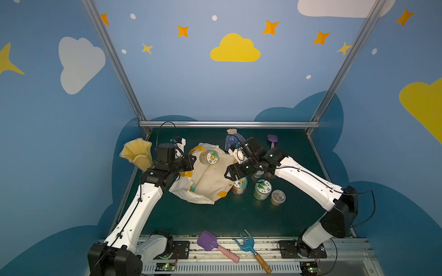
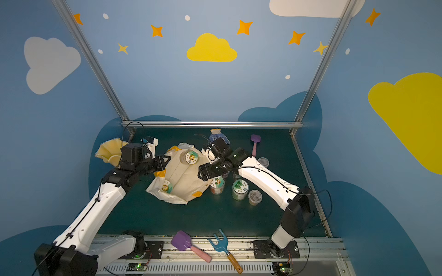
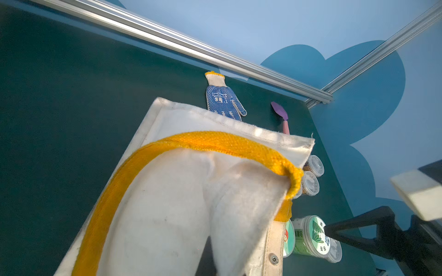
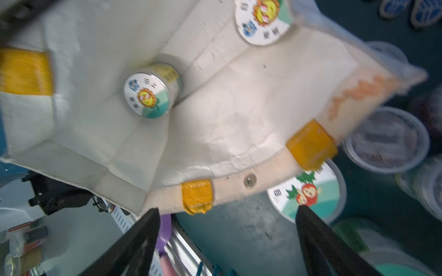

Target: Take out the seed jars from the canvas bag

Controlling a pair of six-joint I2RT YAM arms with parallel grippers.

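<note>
The white canvas bag (image 1: 209, 181) lies on its side, mouth toward the right. Inside it are two seed jars with sunflower lids: one jar (image 4: 147, 94) deep against a side wall, the other (image 1: 210, 157) near the far side. My left gripper (image 1: 192, 162) is shut on the bag's upper canvas; the cloth bunches around its finger (image 3: 205, 261) in the left wrist view. My right gripper hangs open at the bag's mouth, nothing between its fingers. Below it, outside the bag, stands a jar with a red-vegetable lid (image 4: 313, 193).
Right of the bag stand a green-lidded jar (image 1: 262, 189) and a clear-lidded jar (image 1: 278, 197), with others partly behind the right arm. A glove (image 3: 224, 99) and purple shovel (image 3: 280, 111) lie farther back. Another purple shovel and a blue garden fork lie on the front table strip.
</note>
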